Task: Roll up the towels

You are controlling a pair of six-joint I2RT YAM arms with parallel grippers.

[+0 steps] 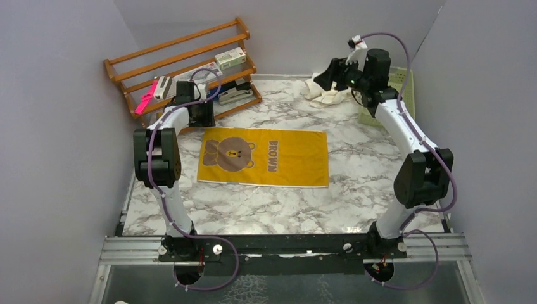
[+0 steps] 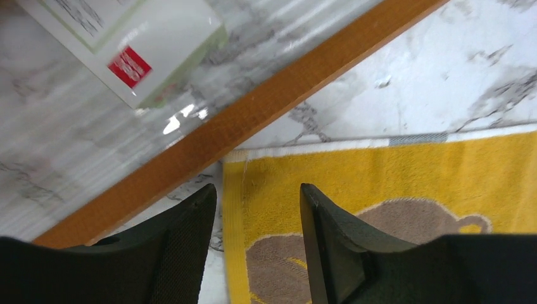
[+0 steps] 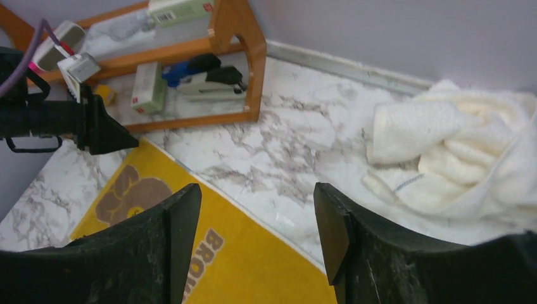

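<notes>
A yellow towel [image 1: 297, 158] with a brown bear and the word BROWN lies flat, unrolled, in the middle of the marble table. Over its far left corner is my left gripper [image 1: 206, 120]. In the left wrist view the fingers of my left gripper are parted above the towel corner [image 2: 266, 183], with nothing held. My right gripper [image 1: 326, 77] is at the back right, high and open; only air is between its fingers. Past it lies a crumpled white towel [image 3: 449, 155] on the table, partly hidden by that arm in the top view.
A wooden rack [image 1: 177, 47] with boxes and staplers stands at the back left. Its front bar [image 2: 266, 101] runs close by the towel corner. Behind the right arm is a green basket [image 1: 408, 95]. Marble in front of the yellow towel is bare.
</notes>
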